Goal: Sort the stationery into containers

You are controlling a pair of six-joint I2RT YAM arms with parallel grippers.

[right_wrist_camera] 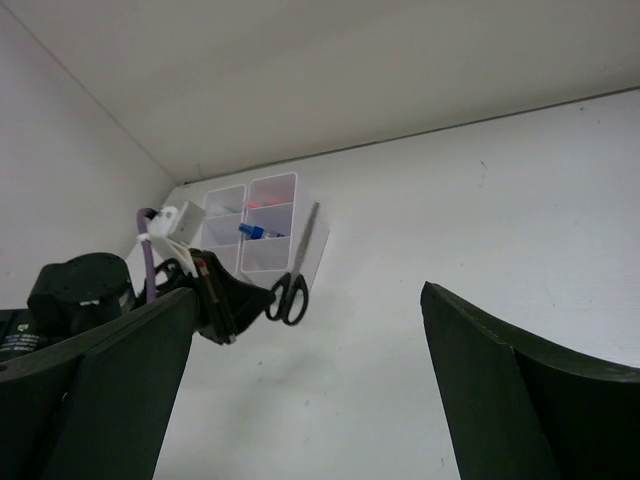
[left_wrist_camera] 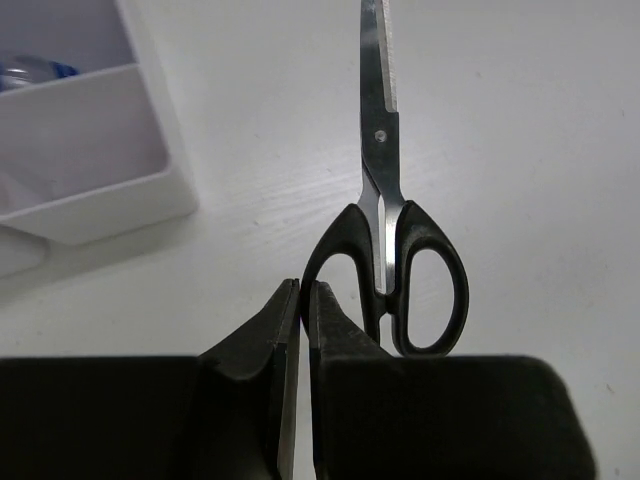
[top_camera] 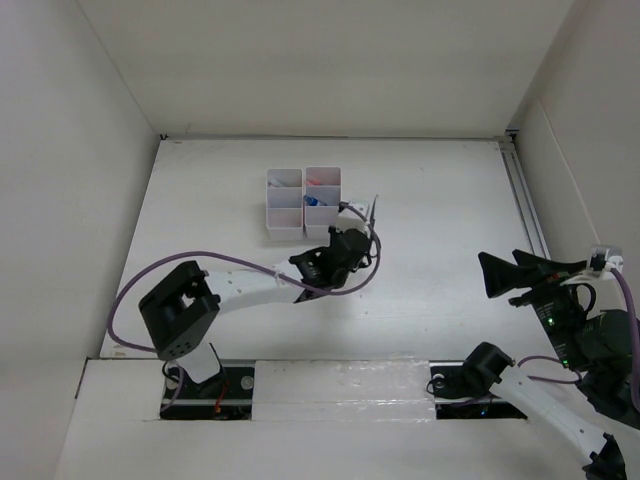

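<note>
Black-handled scissors (left_wrist_camera: 381, 150) hang from my left gripper, which is shut on the rim of one handle loop. Their blades point away from the fingers, and in the right wrist view the scissors (right_wrist_camera: 288, 298) are in the air just right of the white containers. Two white compartment boxes (top_camera: 285, 236) stand side by side, each split into three compartments. A blue item (top_camera: 313, 201) lies in the right box's middle compartment, and a red one (top_camera: 316, 182) in its back compartment. Off to the right, my right gripper (top_camera: 497, 275) stands open and empty.
The left box holds a pale item (top_camera: 277, 183) in its back compartment; its other two look empty. White table (top_camera: 430, 230) lies bare to the right of the boxes. A wall (top_camera: 340, 70) rises behind them.
</note>
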